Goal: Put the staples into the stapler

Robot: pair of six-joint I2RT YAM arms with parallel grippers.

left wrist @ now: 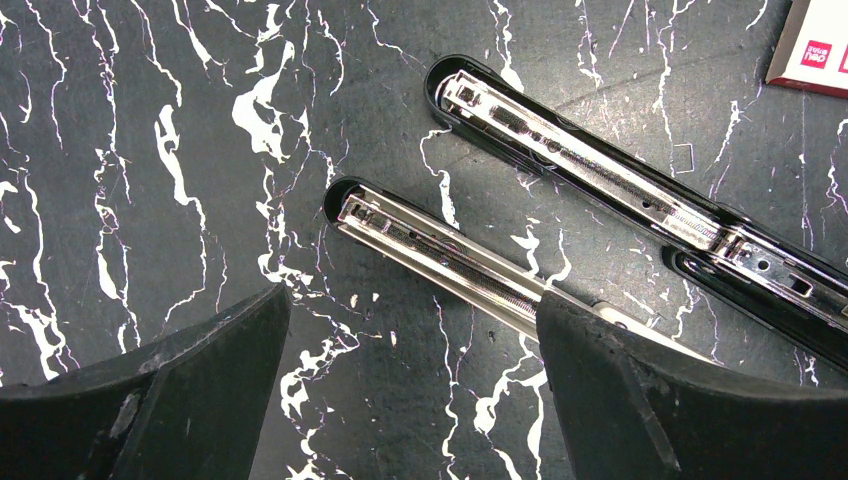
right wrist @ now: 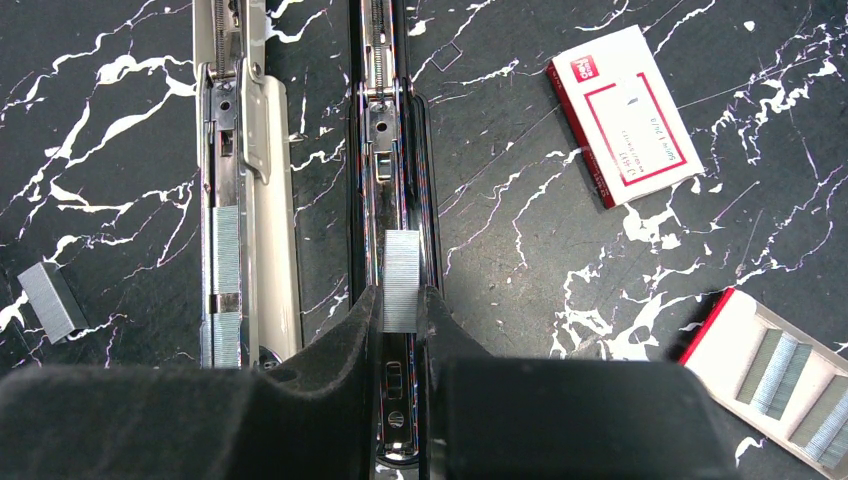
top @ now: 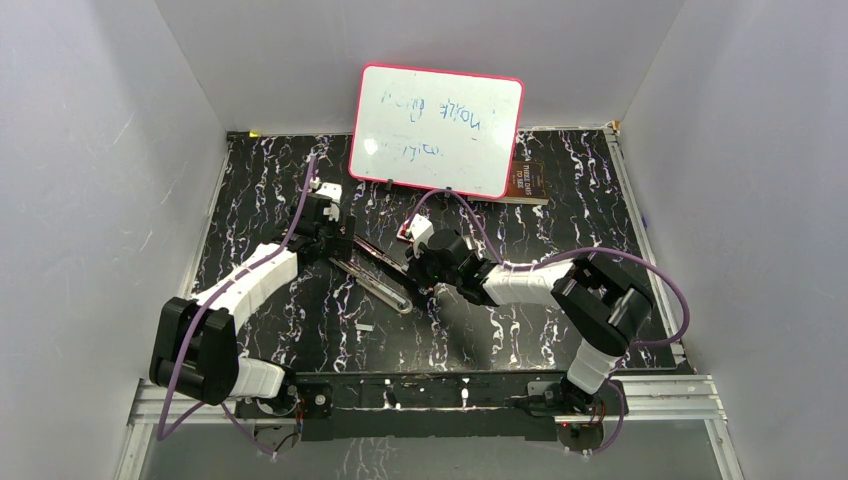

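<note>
In the right wrist view my right gripper is shut on a grey strip of staples (right wrist: 402, 272), held above the channel of the opened black stapler (right wrist: 380, 185). Whether the strip touches the channel, I cannot tell. Beside it lies an opened white stapler (right wrist: 270, 200) with staples (right wrist: 227, 250) in its channel. My left gripper stands open above the table, nothing held in it. Below it the far halves of the white stapler (left wrist: 440, 250) and the black stapler (left wrist: 570, 150) show.
A loose staple strip (right wrist: 53, 300) lies left of the white stapler. To the right are a closed staple box (right wrist: 630, 115) and an open tray (right wrist: 735, 380) with strips in it. A whiteboard (top: 437, 125) stands at the back.
</note>
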